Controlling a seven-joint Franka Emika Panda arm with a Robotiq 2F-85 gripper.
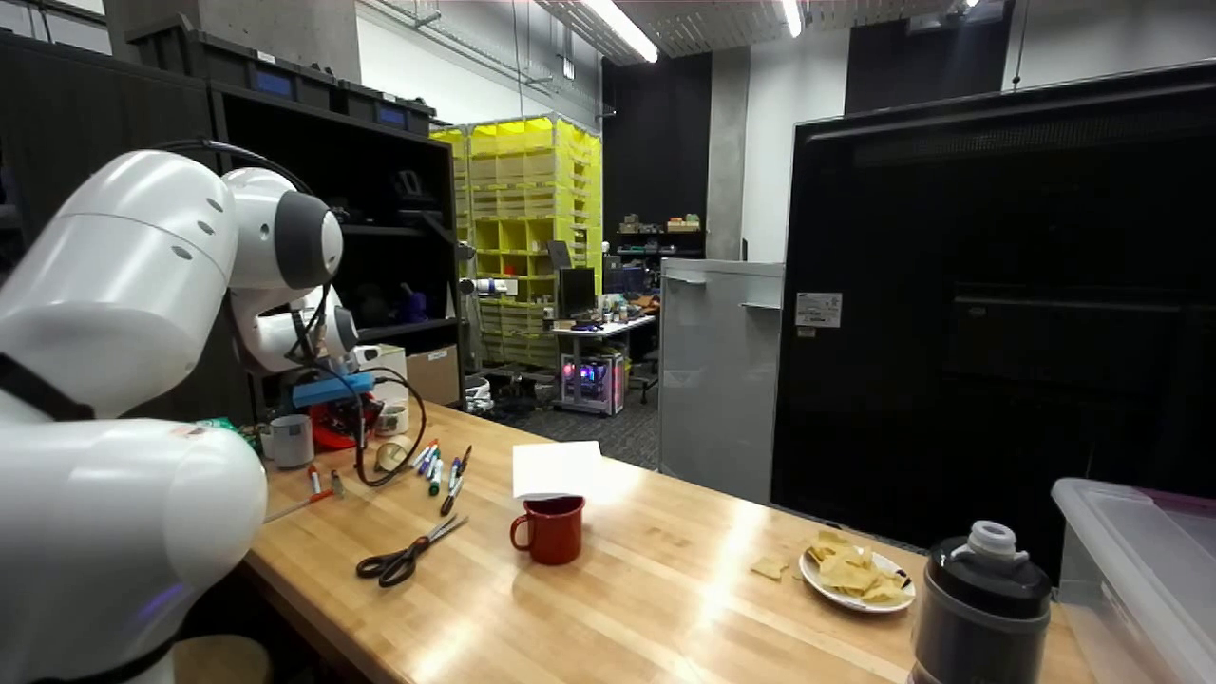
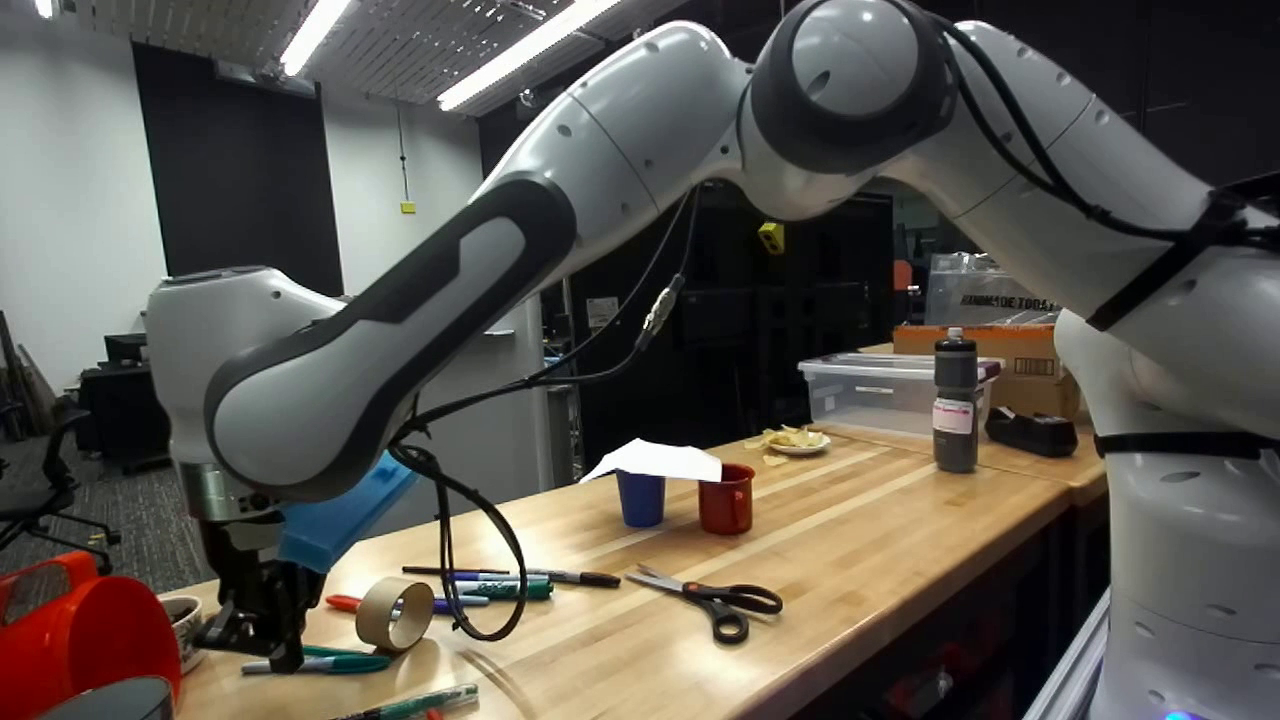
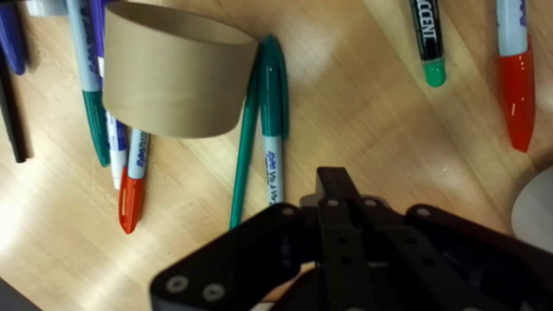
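Note:
My gripper is shut, and nothing shows between its fingers. In the wrist view it hangs over the wooden table, just right of a green-capped marker and a thin green pen. A roll of tan tape stands on its edge behind them, apart from my fingers. Left of the roll lie several markers, among them a red-capped one. Farther right rest a green-tipped marker and another red-capped marker. From the second exterior view, the gripper is low beside the pens and an orange-red container.
Black-handled scissors lie near the table's front edge. A red mug and a blue cup stand under or beside a white sheet. Beyond are a plate of chips and a dark bottle. The table's middle is mostly clear.

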